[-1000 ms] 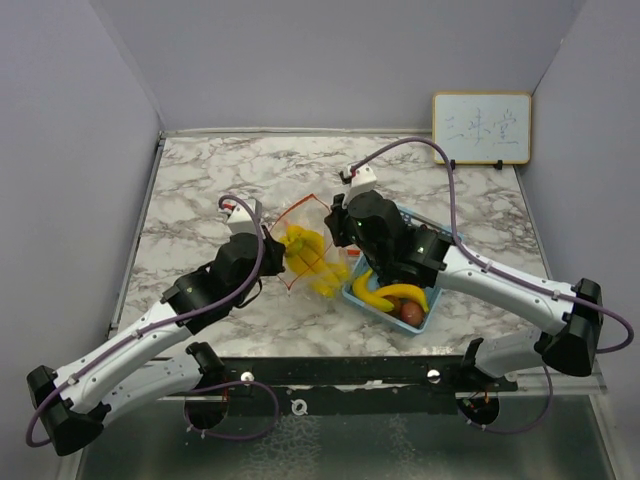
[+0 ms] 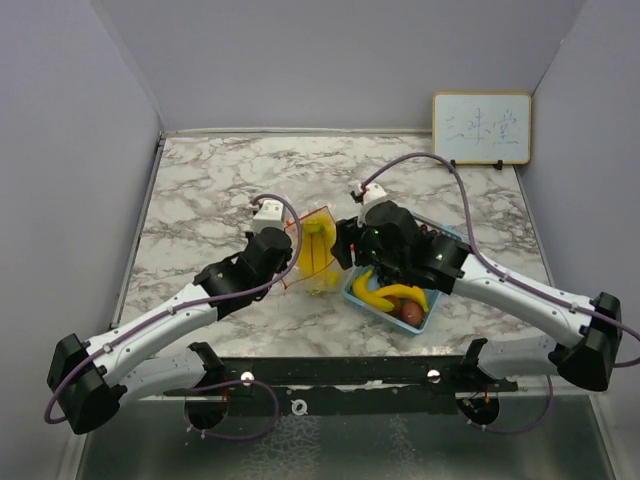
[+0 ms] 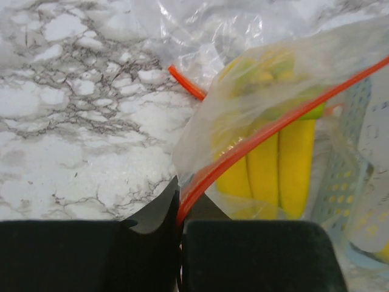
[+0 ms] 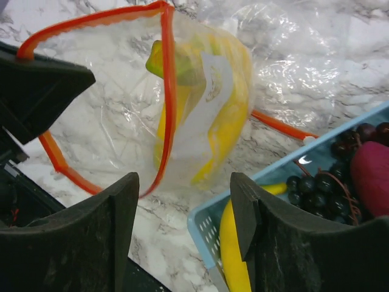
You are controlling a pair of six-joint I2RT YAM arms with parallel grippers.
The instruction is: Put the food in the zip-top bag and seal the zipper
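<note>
A clear zip top bag with an orange zipper edge [image 2: 316,213] hangs with its mouth gaping. Yellow bananas [image 2: 314,250] show inside it, also through the plastic in the left wrist view [image 3: 264,173]. My left gripper is shut on the bag's orange rim [image 3: 243,146]. To the right of the mouth, my right gripper [image 2: 343,242] stands open, its fingers [image 4: 124,194] spread with nothing held between them. In the right wrist view the near orange edge [image 4: 169,91] passes just beyond the left fingertip; whether they touch I cannot tell.
A light blue basket [image 4: 285,161] stands right of the bag, under my right gripper. It holds a banana [image 4: 231,243], dark grapes [image 4: 313,191] and other food. Another orange strip in clear plastic [image 4: 282,125] lies behind. The left of the marble table is clear.
The bag and its bananas have shifted. My left gripper has moved down and toward the back, and the bag's mouth looks narrower.
</note>
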